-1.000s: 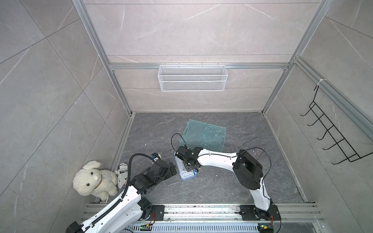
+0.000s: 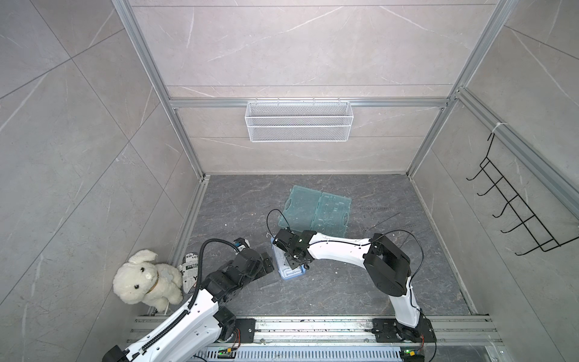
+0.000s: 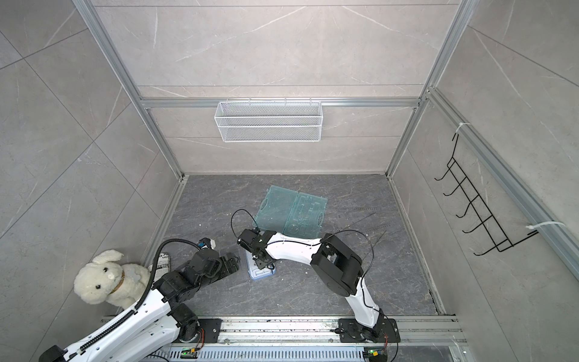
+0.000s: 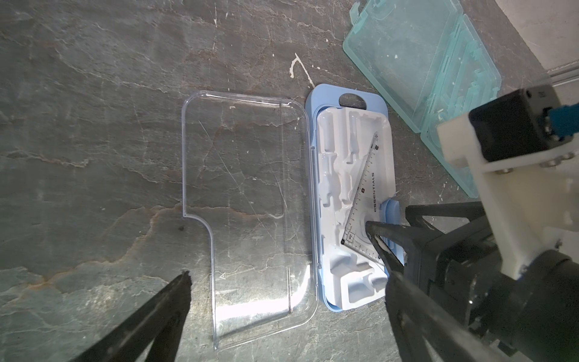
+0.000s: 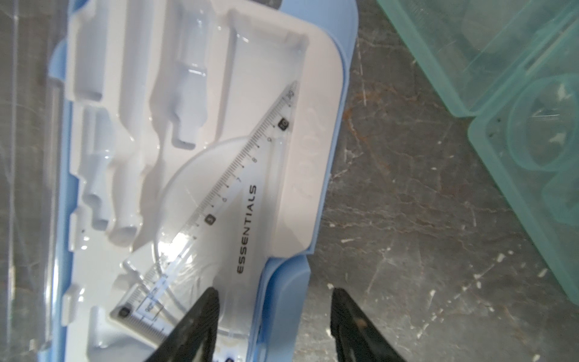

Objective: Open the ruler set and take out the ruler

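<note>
The ruler set (image 4: 337,187) lies unfolded on the floor, a white tray in a blue base. Its clear lid (image 4: 247,241) is spread flat to the left. Inside the tray rests the transparent set-square ruler (image 5: 247,205), marked ESSENTIALS. Astride the tray's right edge by the blue latch (image 5: 283,301), my right gripper has its fingers apart; the left finger (image 5: 202,313) is over the ruler's lower part, the right one over bare floor. Whether the fingers touch anything cannot be told. My left gripper stands open above the lid, empty.
A green transparent case (image 2: 316,208) lies unfolded behind the ruler set. At the left wall sit a white plush dog (image 2: 147,280) and a printed black-and-white item (image 2: 190,271). Floor on the right is clear. The grippers are close together.
The right arm has shifted very slightly to the right and toward the front. The left arm, ruler set and green case stay where they were.
</note>
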